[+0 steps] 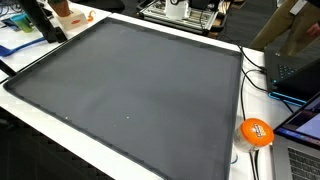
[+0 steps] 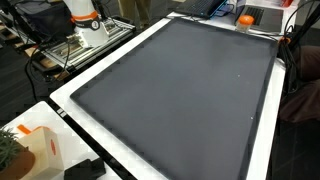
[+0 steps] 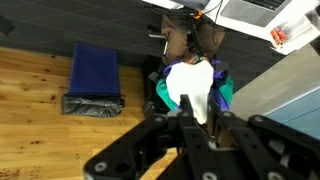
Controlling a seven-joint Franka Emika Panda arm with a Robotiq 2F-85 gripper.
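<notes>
My gripper shows only in the wrist view, as a dark mechanism along the lower edge. Its fingers are hard to make out against the clutter, so how wide the fingers stand is unclear. Behind and between them appears a white patch, with dark, teal and purple items around it; whether anything touches it cannot be told. In both exterior views the large dark grey board lies bare on the white table. An orange-topped round container stands at the table's right edge in exterior view 1.
Laptops and cables sit beside the orange container. Several items, including a terracotta-coloured pot, crowd the opposite corner. A dark blue box rests on the wooden floor. My white arm base stands beyond the table edge.
</notes>
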